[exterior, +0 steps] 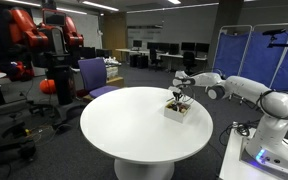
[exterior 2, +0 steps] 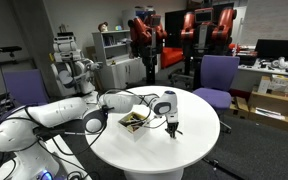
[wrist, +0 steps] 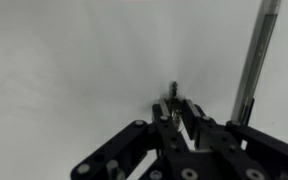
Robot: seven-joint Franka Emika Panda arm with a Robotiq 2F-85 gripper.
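In the wrist view my gripper is closed around a small, thin dark piece (wrist: 174, 89), whose tip sticks out beyond the fingertips over a pale, blurred surface. What this piece is cannot be made out. To its right lies a long dark stick-like object (wrist: 252, 65), apart from the fingers. The second exterior view has my gripper (exterior 2: 171, 131) pointing down, low over the white round table (exterior 2: 189, 150), beside an open box (exterior 2: 136, 122). From the first exterior view, the hand is partly hidden behind that box (exterior: 181, 115).
Several small items sit inside the box, too small to name. Much of the table (exterior: 124, 115) is bare. A purple chair (exterior: 94, 75) stands close to its edge, and the arm (exterior: 234, 85) reaches in from the right.
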